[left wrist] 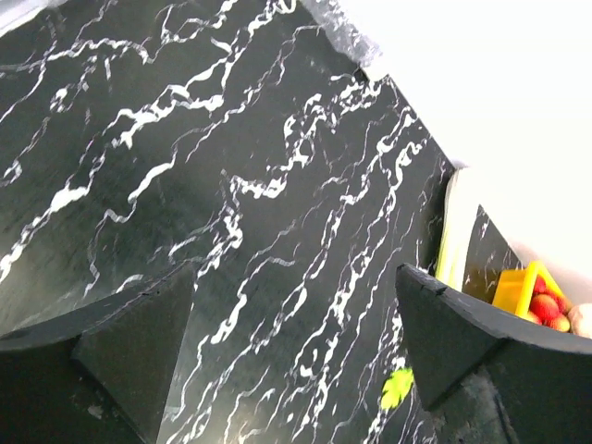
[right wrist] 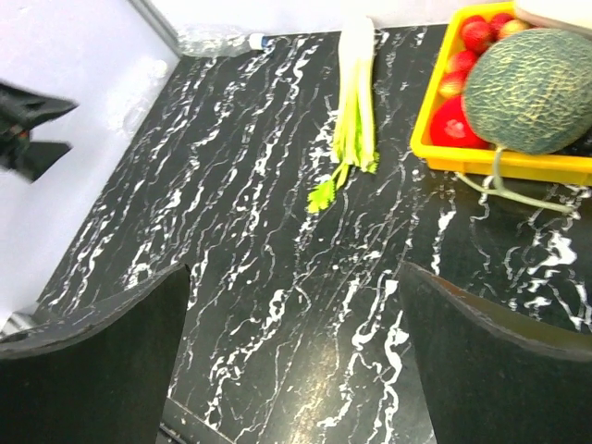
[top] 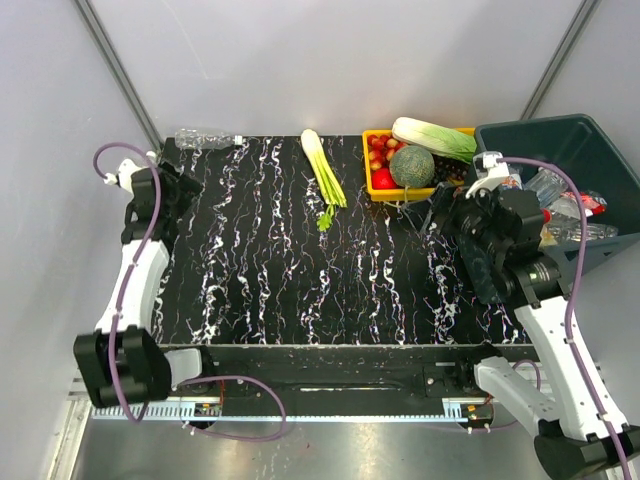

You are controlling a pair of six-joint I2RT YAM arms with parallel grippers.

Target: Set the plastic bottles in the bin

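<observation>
A clear plastic bottle (top: 200, 139) lies at the back left of the marble table, also at the top of the left wrist view (left wrist: 342, 32). A second bottle at the left edge is mostly hidden in the top view behind my left gripper (top: 185, 190), which is over that edge, open and empty, its fingers (left wrist: 102, 361) wide apart. My right gripper (top: 435, 210) is open above the table's right part, before the yellow basket, nothing between its fingers. The green bin (top: 605, 255) at the right holds several bottles (top: 585, 231).
The yellow basket (top: 395, 195) of fruit and vegetables stands at the back right beside the bin. A celery bunch (top: 322, 165) lies at the back middle. The front and middle of the table are clear.
</observation>
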